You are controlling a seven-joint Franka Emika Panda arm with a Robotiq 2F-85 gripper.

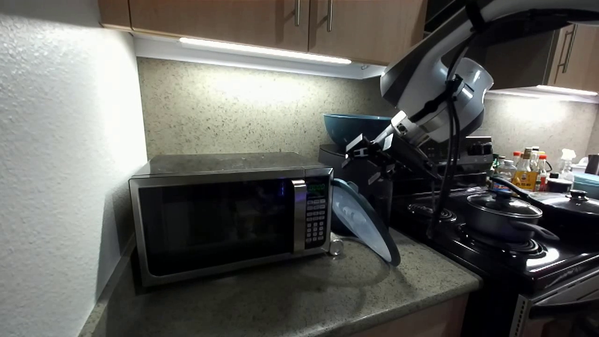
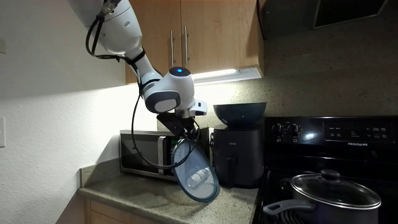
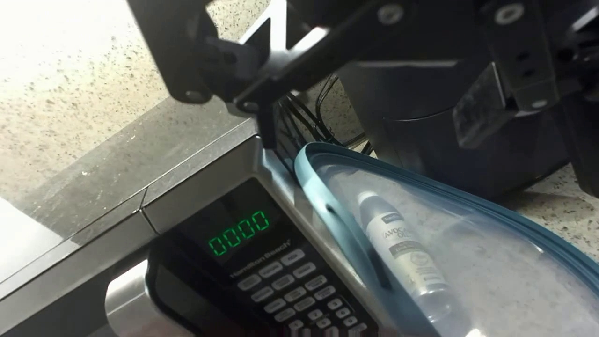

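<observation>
My gripper is open, its two fingers wide apart with nothing between them. In exterior view 1 the gripper [image 1: 366, 157] hangs in the air, to the right of the microwave's top. A clear lid with a blue-teal rim [image 2: 215, 186] leans on edge against the side of the microwave [image 1: 219, 224]. Through the clear lid shows a white-labelled avocado oil bottle [image 3: 408, 252], lying on the counter. In the wrist view the lid's upper rim [image 3: 314, 179] lies just below the space between my fingers, apart from them. The microwave door is shut.
A teal bowl [image 2: 240, 114] sits on the black air fryer [image 2: 238, 156], close to my gripper. On the stove, right of the counter, stands a lidded pot [image 1: 500, 216]. Wooden cabinets [image 1: 224, 22] hang above. The counter [image 1: 252, 303] is clear in front of the microwave.
</observation>
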